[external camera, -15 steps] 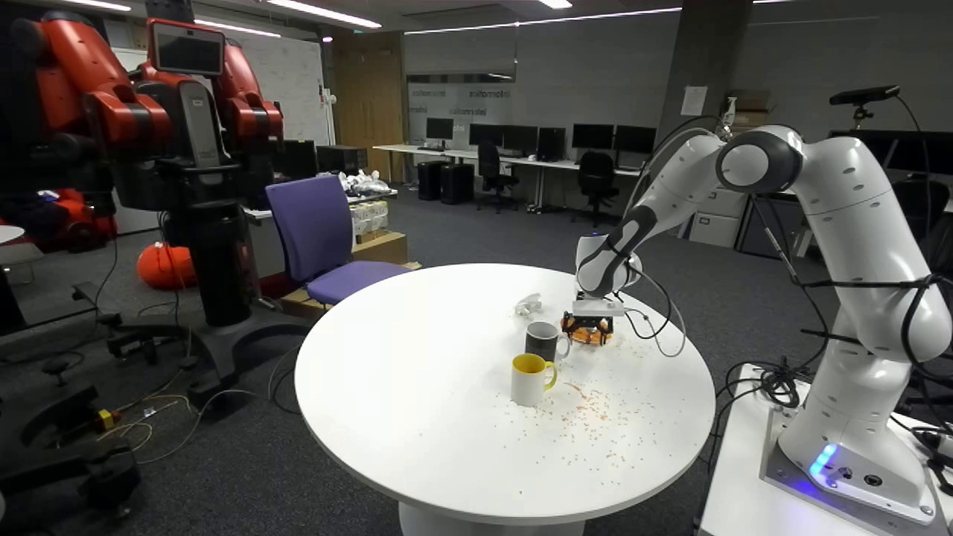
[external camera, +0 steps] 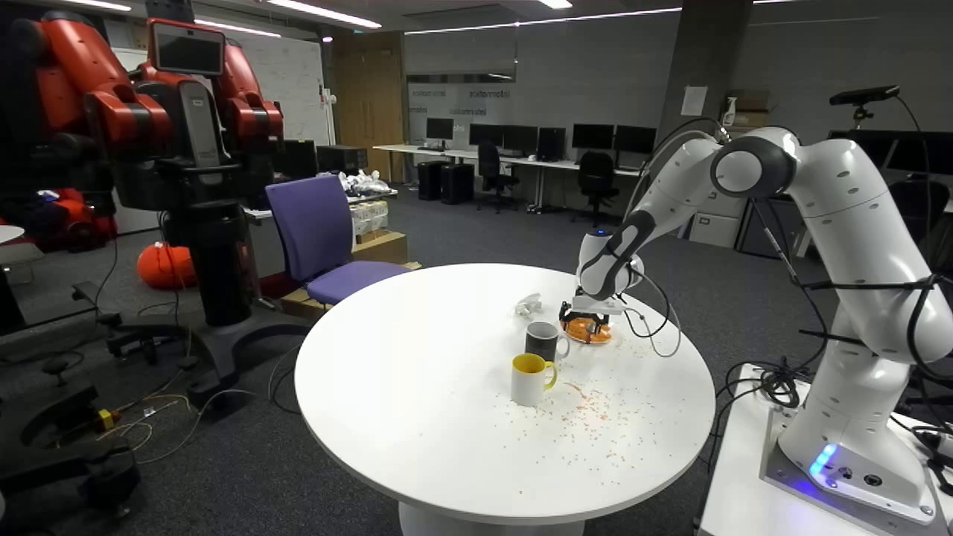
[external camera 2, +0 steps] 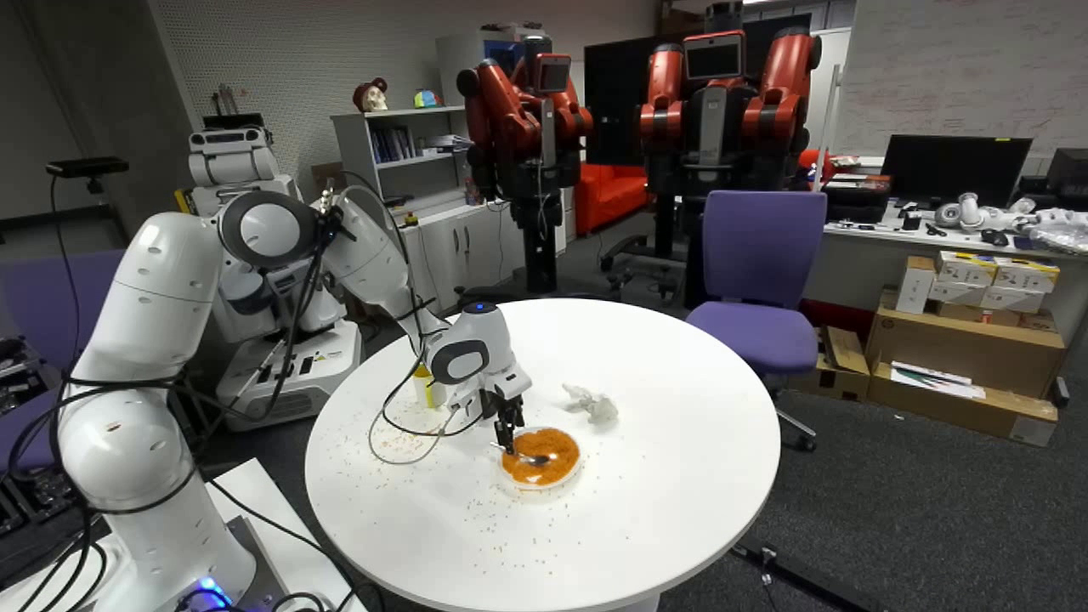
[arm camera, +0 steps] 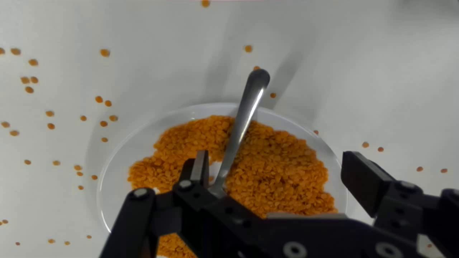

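A white plate (arm camera: 112, 172) heaped with orange lentils (arm camera: 275, 167) rests on the round table. Across the plate lies a metal spoon (arm camera: 239, 129), its handle end sticking out past the rim; the lower end is hidden behind my gripper in the wrist view. My gripper is open over the plate, its fingers wide apart. The spoon handle shows near the left finger (arm camera: 200, 167), and nothing is held. From the side, the gripper (external camera 2: 507, 428) hangs at the plate's edge, with the spoon (external camera 2: 532, 460) lying in the lentils.
A grey mug (external camera: 540, 343) and a white mug with yellow inside (external camera: 527, 384) stand close to the plate. Crumpled clear plastic (external camera 2: 592, 404) lies nearby. Loose lentils are scattered around. Much of the white table (external camera: 402, 384) is bare.
In exterior view 1, my gripper has turned and shifted slightly up and left over the plate. The mugs and the crumpled plastic have stayed where they were.
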